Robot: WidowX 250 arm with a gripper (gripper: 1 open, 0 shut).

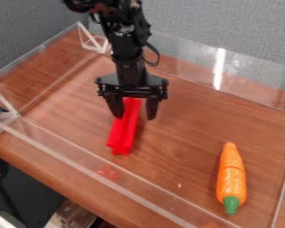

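My black gripper (134,109) is lowered at the middle of the table, its fingers apart and pointing down around the upper part of a long red bar (121,134). The bar lies on the wooden table (169,169) and runs from between the fingers toward the front. Its far end is partly hidden by the gripper, and I cannot tell whether either finger touches it.
An orange carrot with a green tip (231,174) lies at the right front. Clear low walls border the table, and a white wire frame stands at the back left. The table's middle right and back left are otherwise clear.
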